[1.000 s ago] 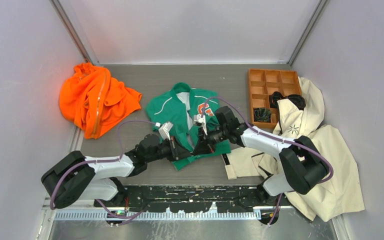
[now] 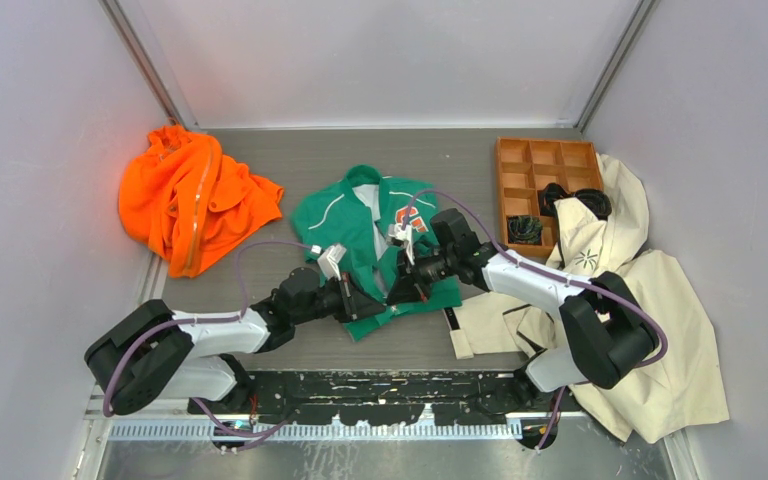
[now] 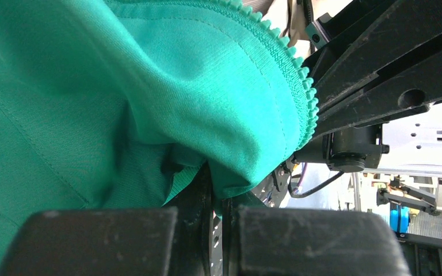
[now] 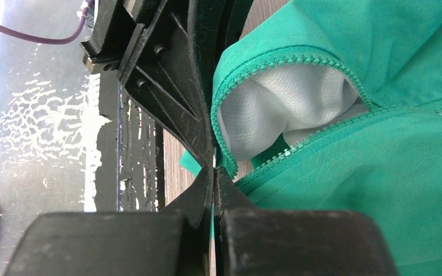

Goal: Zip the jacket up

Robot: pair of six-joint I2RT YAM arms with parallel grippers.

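Observation:
A green jacket (image 2: 345, 225) lies spread on the table, its front parted over a pale lining. Both grippers meet at its lower hem in the top view, fingertips almost touching. My left gripper is shut on a fold of jacket fabric near the toothed edge (image 3: 306, 92). In the right wrist view my right gripper is shut at the bottom end of one zipper edge (image 4: 217, 118), which bows up against a black finger of the other arm. The second toothed edge (image 4: 322, 135) runs alongside, the two meeting farther up. I cannot make out the slider.
An orange garment (image 2: 195, 200) is heaped at the left. To the right are a wooden compartment box (image 2: 530, 148) holding dark coils and a cream garment (image 2: 660, 310). Bare table shows behind the jacket.
The right gripper has shifted very slightly toward the back at the hem. The left arm and the jacket look almost the same.

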